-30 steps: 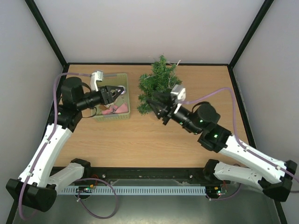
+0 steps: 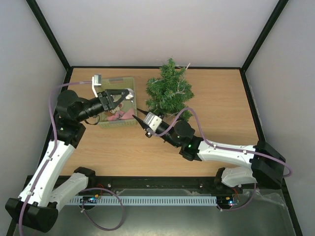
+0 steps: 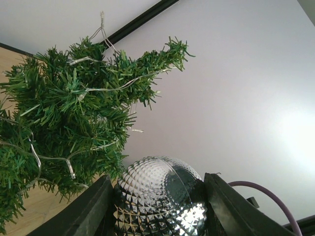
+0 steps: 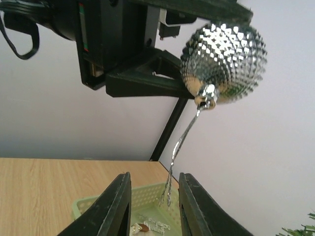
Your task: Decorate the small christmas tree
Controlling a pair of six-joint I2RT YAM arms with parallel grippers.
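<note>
My left gripper [image 2: 123, 95] is shut on a silver faceted ball ornament [image 3: 160, 196], held up over the basket. A thin silver string [image 4: 178, 147] hangs from the ball's cap toward my right gripper, which is open below it, fingertips on either side of the string's lower end. The small tree [image 2: 168, 88], green with thin wire lights, stands right of the basket and fills much of the left wrist view's left side.
The pale green basket [image 2: 115, 123] holds pink and other small items. The tabletop is clear in front of the basket [image 2: 108, 152] and at the right. Walls enclose the table.
My right arm has swung left and lower, bringing its gripper near the basket and the hanging string. My left gripper with the ball has shifted slightly.
</note>
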